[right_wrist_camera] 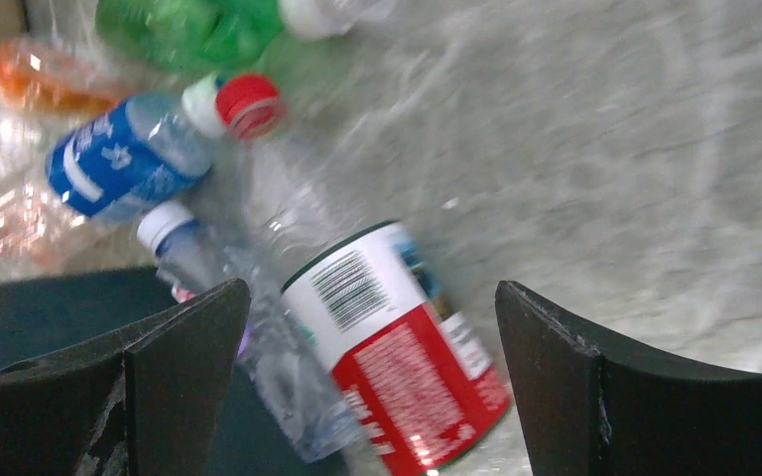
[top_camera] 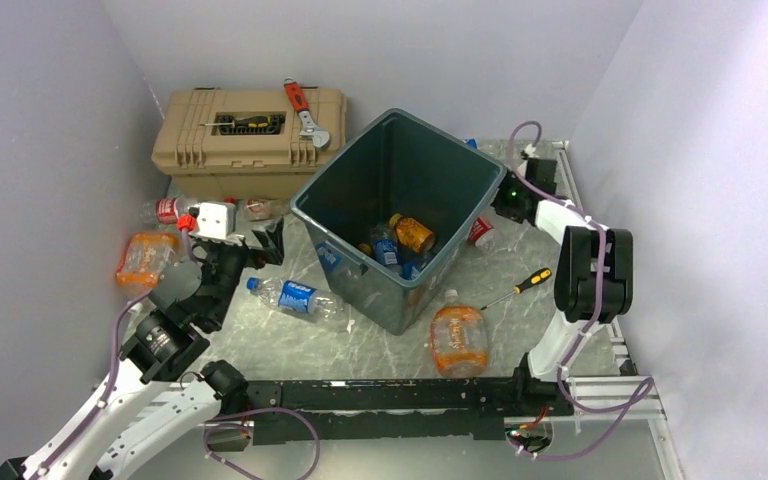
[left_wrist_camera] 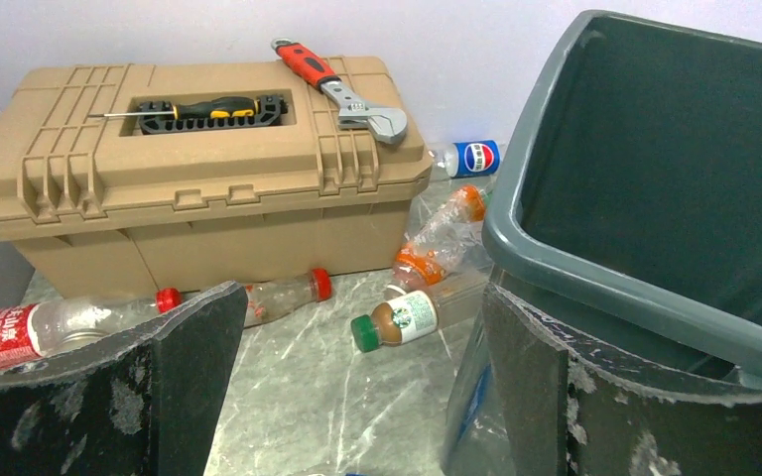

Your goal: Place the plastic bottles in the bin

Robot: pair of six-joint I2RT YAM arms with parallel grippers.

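Note:
The grey bin (top_camera: pixel 345 200) stands mid-table with several bottles inside. My right gripper (top_camera: pixel 501 195) is open above bottles at its right side; below it in the right wrist view lie a red-and-white labelled bottle (right_wrist_camera: pixel 407 377), a clear bottle (right_wrist_camera: pixel 288 377) and a blue-labelled bottle (right_wrist_camera: pixel 119 159). My left gripper (top_camera: pixel 266 240) is open left of the bin, nothing between its fingers. A Pepsi bottle (top_camera: pixel 290 297) lies in front of it; orange-labelled jugs (top_camera: pixel 459 340) lie front right and far left, and several bottles (left_wrist_camera: pixel 409 319) lie between case and bin.
A tan case (top_camera: pixel 200 150) at the back left carries a wrench (top_camera: pixel 310 125) and a screwdriver (top_camera: pixel 250 122). Another screwdriver (top_camera: pixel 530 282) lies on the right of the table. White walls close in at back and sides.

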